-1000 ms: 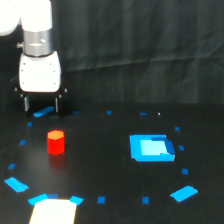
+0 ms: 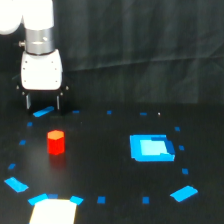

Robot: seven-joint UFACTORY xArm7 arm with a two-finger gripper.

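A bright orange-red block (image 2: 56, 143) sits on the dark table at the left of the camera view. My gripper (image 2: 43, 101) hangs beyond it, toward the back left, pointing down. Its two fingers (image 2: 29, 101) are spread apart with only dark background between them. The gripper and the block are apart. To the right on the table is a blue square outline (image 2: 136, 150) with a pale area (image 2: 154, 147) inside it; no block lies there.
Blue tape strips (image 2: 16, 184) and small blue marks are scattered over the table. A pale, bright patch (image 2: 53, 211) is cut off by the front edge. Black curtain (image 2: 140, 50) fills the background. Between block and blue square the table is clear.
My gripper has shifted very slightly to the right in the view. The block and the blue square are where they were.
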